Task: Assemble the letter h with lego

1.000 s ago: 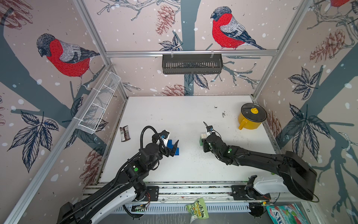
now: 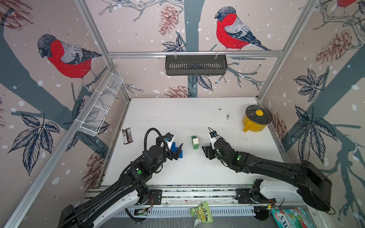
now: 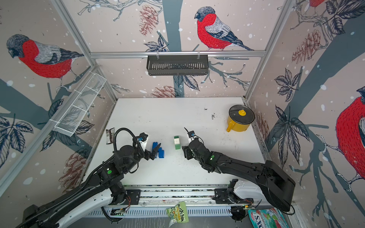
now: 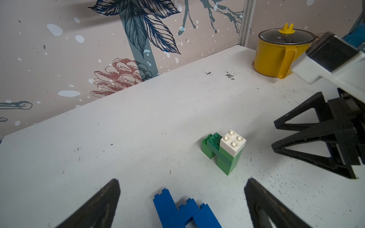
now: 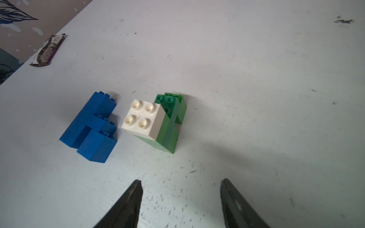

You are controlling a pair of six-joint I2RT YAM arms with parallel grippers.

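Observation:
A stack of green bricks [image 5: 169,129], bridged by a darker green piece [image 4: 213,141], stands on the table with a white brick [image 5: 143,119] on top at one end. To its left lies a joined group of blue bricks [image 5: 93,117]. My right gripper is to the right of the green stack, fingers apart and empty, not touching it. In the left wrist view the same right gripper shows its two black fingers separated. My left gripper stands open near the blue group, which the left arm partly covers in the top left view.
A yellow lidded pot [image 2: 257,117] sits at the back right. A brown wrapper [image 2: 127,135] lies at the left. Bare white table [image 2: 171,112] stretches behind the bricks, and a dark basket [image 2: 195,65] hangs on the back wall.
The green stack with the white brick has shifted left, away from beside my right gripper, and turned. My right gripper has lately come left. The left arm looks unmoved.

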